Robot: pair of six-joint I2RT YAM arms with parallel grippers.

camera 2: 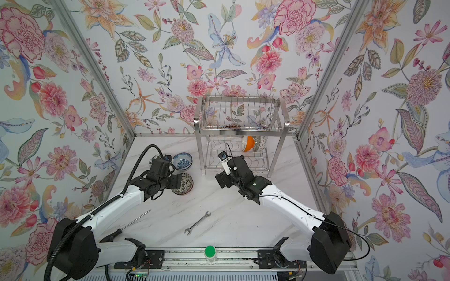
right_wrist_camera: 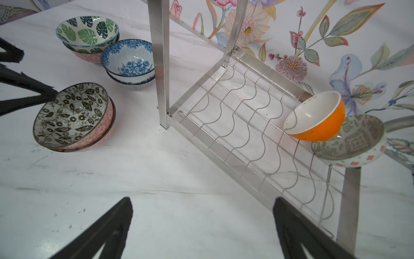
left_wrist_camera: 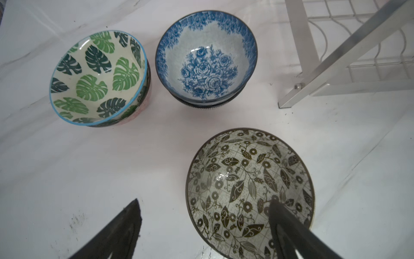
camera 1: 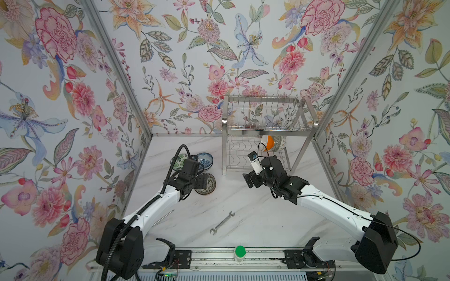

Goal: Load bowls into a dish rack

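Note:
Stacked bowls stand left of the metal dish rack (right_wrist_camera: 254, 181): green-leaf bowls (left_wrist_camera: 95, 79), blue-flowered bowls (left_wrist_camera: 206, 60) and brown-leaf bowls (left_wrist_camera: 250, 190). In the rack's lower tier, at its right end, an orange bowl (right_wrist_camera: 321, 116) and a grey-patterned bowl (right_wrist_camera: 351, 142) lean tilted against each other. Above the brown-leaf stack hangs my left gripper, its fingers apart; one finger (left_wrist_camera: 293, 237) overlaps that bowl in the left wrist view and the other is over bare table. My right gripper is open and empty, over clear table in front of the rack.
The rack's upper tier (camera 1: 267, 126) is empty, and its front left post (right_wrist_camera: 160, 64) stands close to the blue bowls. A wrench (camera 1: 222, 223) lies on the front table, with a screwdriver (camera 2: 124, 226) farther left. Between wrench and rack the surface is clear.

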